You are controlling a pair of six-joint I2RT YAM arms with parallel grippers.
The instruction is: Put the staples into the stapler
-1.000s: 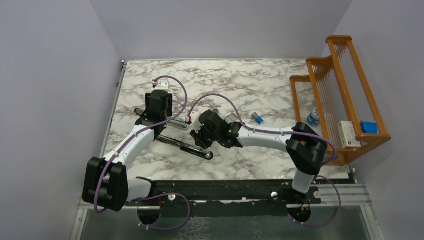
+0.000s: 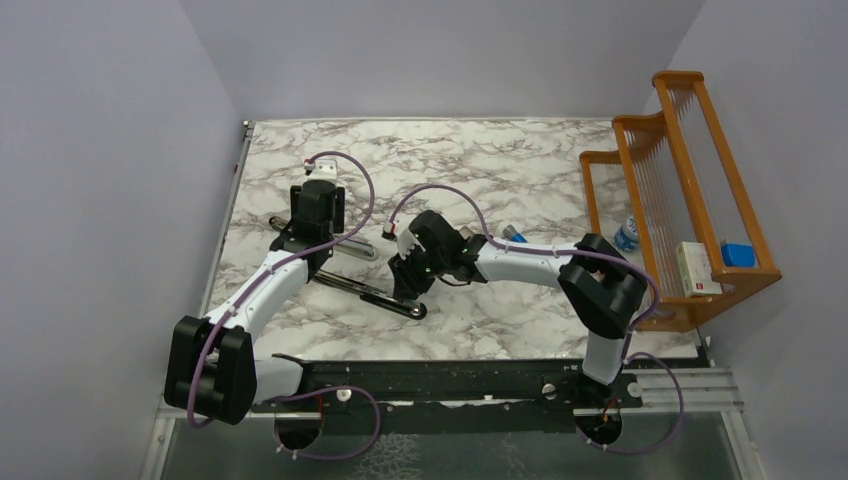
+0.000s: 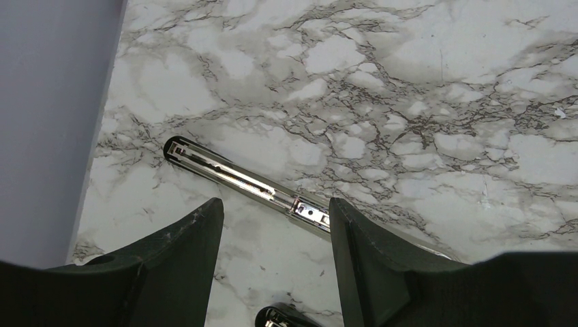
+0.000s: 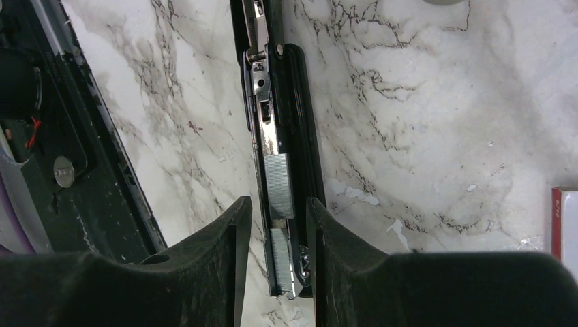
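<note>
A black stapler (image 2: pixel 375 297) lies opened out flat at the front of the table. In the right wrist view, a silver strip of staples (image 4: pixel 278 184) lies along its rail, and a second strip (image 4: pixel 280 255) sits nearer its end; whether they are seated cannot be told. My right gripper is open above these strips, fingers on either side, nothing held. A second opened stapler (image 3: pixel 232 177), black-ended with a silver rail, lies farther back at left. Over it my left gripper stands open and empty, the rail passing beneath its fingers.
A red-edged white box (image 4: pixel 567 225) lies right of the stapler. A small blue object (image 2: pixel 514 234) is behind the right arm. The wooden rack (image 2: pixel 652 120) at right holds a bottle (image 2: pixel 627 236) and boxes. Free table lies at the back.
My right gripper has shifted slightly right and toward the front edge, over the end of the front stapler. The left arm and both staplers look unmoved.
</note>
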